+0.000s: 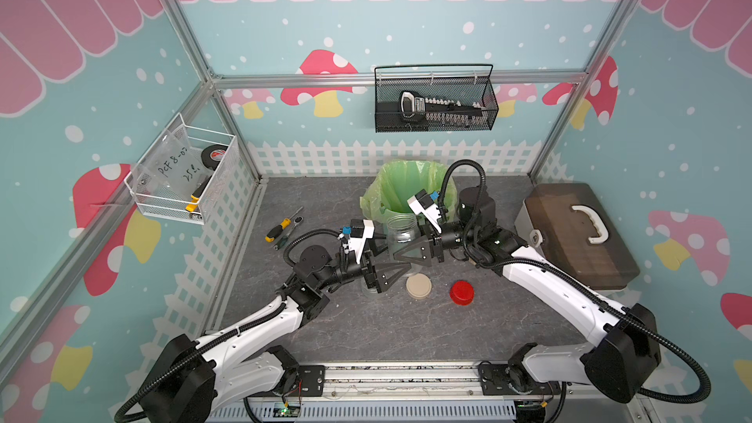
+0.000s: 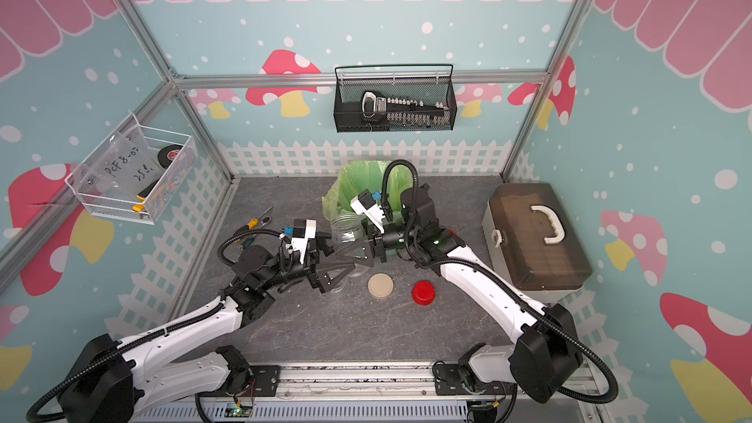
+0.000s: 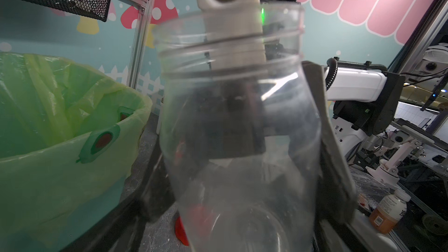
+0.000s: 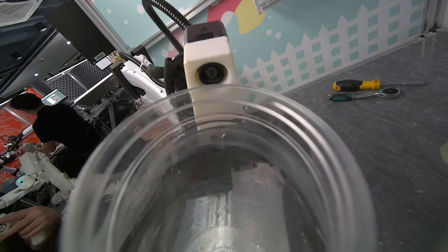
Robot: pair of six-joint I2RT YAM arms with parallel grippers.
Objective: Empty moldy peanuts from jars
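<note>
An empty clear jar (image 1: 401, 228) is held upright by my right gripper (image 1: 413, 248), which is shut on it, in front of the green-lined bin (image 1: 384, 192). My left gripper (image 1: 389, 266) is open, its fingers just left of and below that jar. In the left wrist view the jar (image 3: 240, 168) fills the middle; in the right wrist view its rim (image 4: 336, 154) is seen from above. A beige lid (image 1: 418, 286) and a red lid (image 1: 462, 292) lie on the table. Another jar is mostly hidden behind my left gripper.
A screwdriver (image 1: 279, 227) and ratchet lie at the left. A brown case (image 1: 575, 250) stands at the right. Wire baskets hang on the back and left walls. The front of the table (image 1: 391, 329) is clear.
</note>
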